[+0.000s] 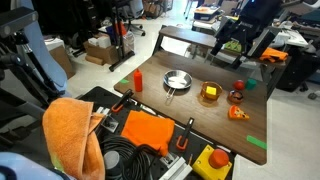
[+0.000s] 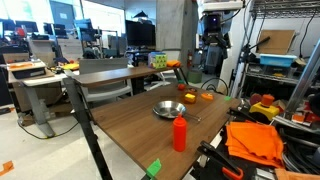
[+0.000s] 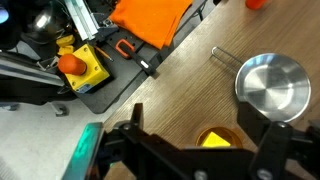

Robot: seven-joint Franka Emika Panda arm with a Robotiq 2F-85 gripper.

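Observation:
My gripper (image 1: pixel 226 46) hangs high over the far part of the wooden table (image 1: pixel 205 118). It is open, its dark fingers spread at the bottom of the wrist view with nothing seen between them. Below lies a brown bowl (image 3: pixel 222 138) with a yellow piece (image 3: pixel 214 141) in it, partly hidden by the gripper. To its right in the wrist view is a metal pan (image 3: pixel 272 86) with a long handle. An orange wedge (image 1: pixel 238 114) and a dark red cup-like item (image 1: pixel 236 96) lie on the table's right side. A red bottle (image 2: pixel 180 132) stands at the other end.
A raised wooden shelf (image 1: pixel 190 35) runs behind the table. Clamps (image 3: pixel 135 55) grip the near edge. Beyond it are an orange cloth (image 3: pixel 150 17) and a yellow box with a red knob (image 3: pixel 82 72). The table's near middle is mostly clear.

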